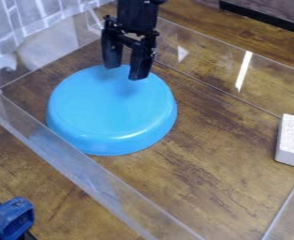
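A black robot gripper [127, 58] hangs from the top centre, its two dark fingers apart just over the back part of a large blue dome-shaped disc [110, 114]. The gripper looks open, with nothing visible between its fingers. Whether the fingertips touch the disc is hard to tell.
A clear-walled bin surrounds the wooden floor [206, 169], which is bare to the right of and in front of the disc. A white block [291, 139] is at the right edge. A blue object [6, 220] is outside at the lower left, and white cloth [19, 28] at the upper left.
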